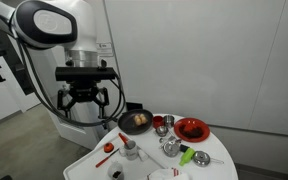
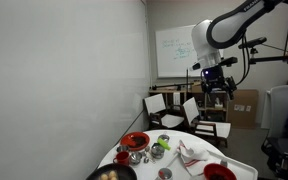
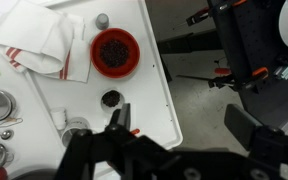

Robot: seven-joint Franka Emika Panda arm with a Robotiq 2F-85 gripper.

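My gripper [image 1: 84,106] hangs high over the left edge of the white table [image 1: 84,168] in exterior view 1, pointing down. In the wrist view its dark fingers stand wide apart, so the gripper is open, with only table edge and floor seen between them. A red bowl [image 3: 115,52] with dark contents lies well below, near the table edge. A small round container [image 3: 111,98] with dark contents stands close to it. A white cloth with red stripes [image 3: 39,38] lies on the table. Nothing touches the fingers.
A black pan [image 1: 136,122] with brownish pieces stands at the back, with a red dish [image 1: 191,129] to its right. Several metal pots [image 1: 171,147] and a green item [image 1: 187,157] crowd the middle. A white wall [image 1: 204,60] rises behind the table.
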